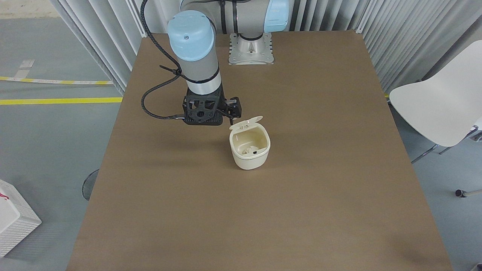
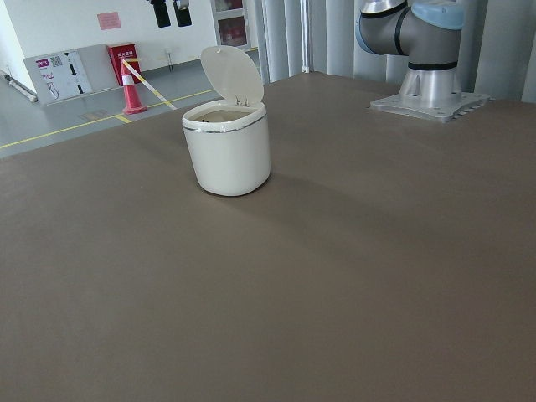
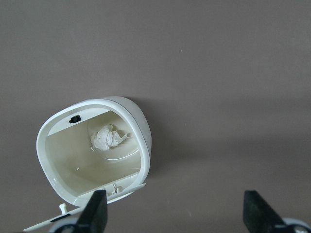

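A small cream bin [image 1: 248, 158] stands on the brown table [image 1: 316, 189] with its lid [image 2: 232, 74] raised; in the wrist view it is at lower left [image 3: 143, 131], with crumpled white paper [image 3: 106, 138] inside. My gripper is high above the table beside the bin, up and to the left of it in the front view. Its two fingers are wide apart at the bottom of the wrist view, open, with bare table between them.
The arm's base plate [image 1: 250, 56] is at the back of the table. A white chair [image 1: 438, 95] stands off the right edge. The rest of the table is clear.
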